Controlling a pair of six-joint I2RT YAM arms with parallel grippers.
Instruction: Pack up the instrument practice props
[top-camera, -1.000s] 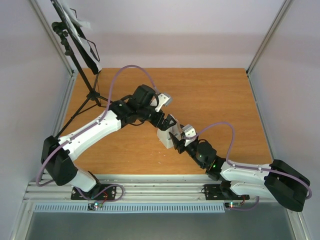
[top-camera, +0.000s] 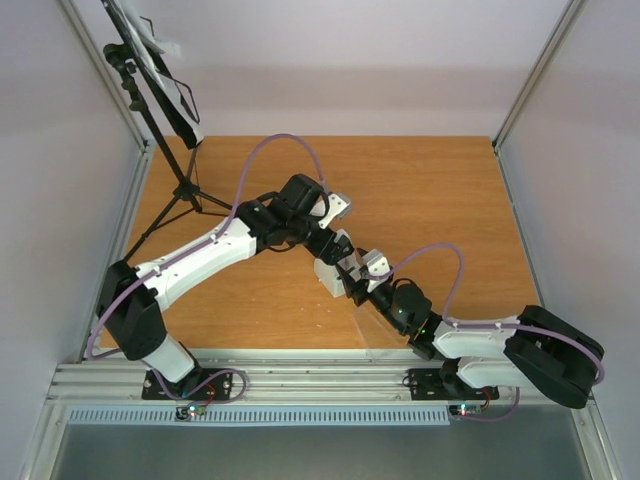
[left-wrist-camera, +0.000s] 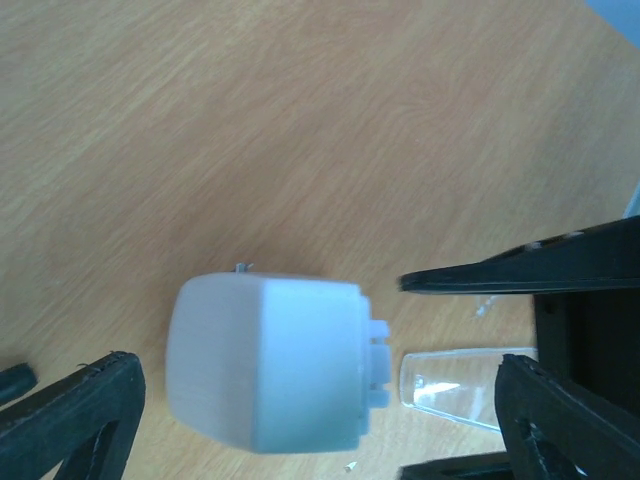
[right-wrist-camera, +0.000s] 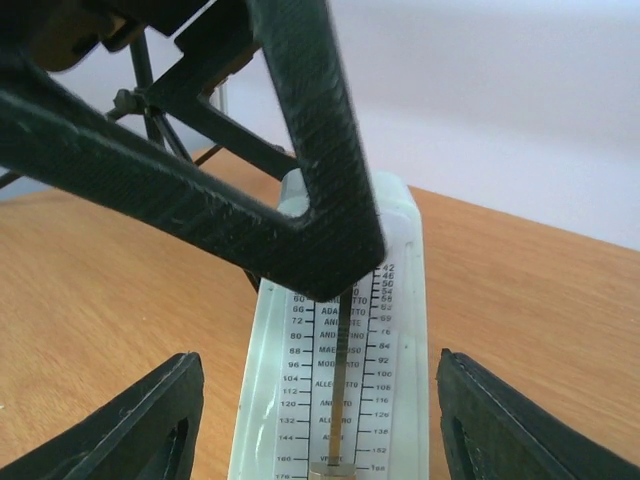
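Note:
A white metronome (right-wrist-camera: 405, 330) with a tempo scale and a pendulum rod faces the right wrist camera. Seen from above, its white body (left-wrist-camera: 260, 360) lies between the spread fingers of my left gripper (top-camera: 338, 248), which is open over it. My right gripper (top-camera: 349, 281) stands at the front of the metronome, its fingers (right-wrist-camera: 160, 425) apart and nothing visibly gripped. A clear plastic cover (left-wrist-camera: 465, 388) shows low beside the metronome, towards the right gripper; whether the gripper touches it I cannot tell. The left gripper's dark fingers (right-wrist-camera: 330, 200) hide the metronome's upper part.
A black music stand (top-camera: 185, 185) rises at the left back of the wooden table. Part of a small black object (left-wrist-camera: 15, 382) shows at the left wrist view's edge. Table space is clear at the right and back. Both grippers are close together.
My left gripper has shifted slightly right over the metronome. The right arm has drawn in slightly. A faint clear outline now shows below the right gripper.

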